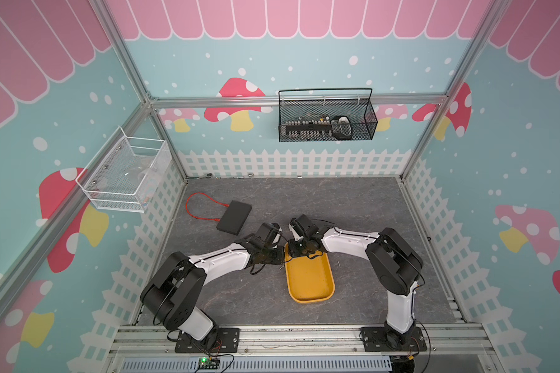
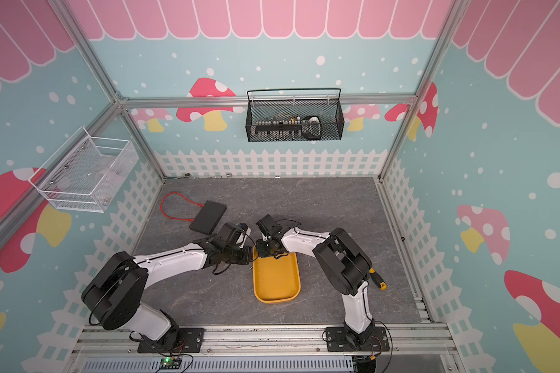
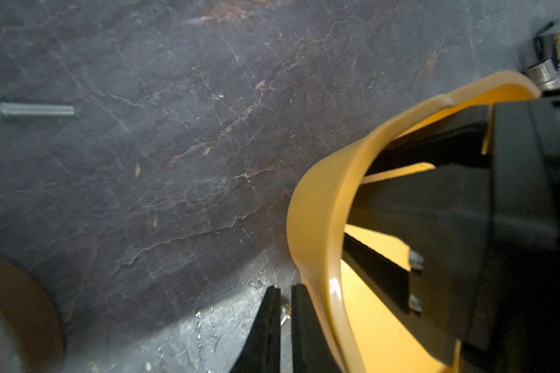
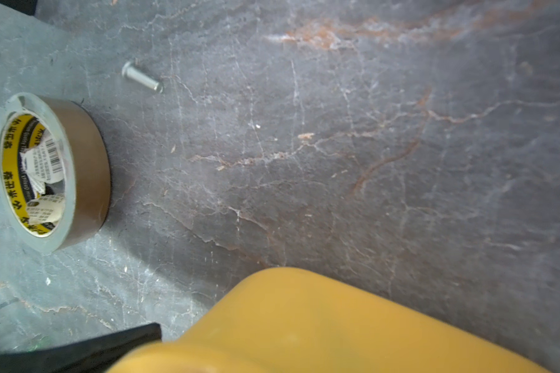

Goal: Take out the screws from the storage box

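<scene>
The storage box appears as a yellow-orange tray (image 1: 310, 279) lying in front of my arms in the top left view. At its far left corner my right gripper (image 1: 292, 253) is open; one dark finger (image 4: 121, 343) shows beside the rim, the other is hidden. Just left of the rim, my left gripper is partly open with a narrow gap between its fingertips. A small bright bit (image 3: 285, 314) shows in that gap; whether it is touched I cannot tell. One silver screw lies on the table, and a screw (image 4: 142, 76) also shows in the right wrist view.
A roll of brown tape (image 4: 84, 168) appears near the tray in the right wrist view. A black flat case (image 1: 234, 217) with a red cord is at the back left. A yellow-black tool (image 2: 377, 279) lies at the right. The table's back right is clear.
</scene>
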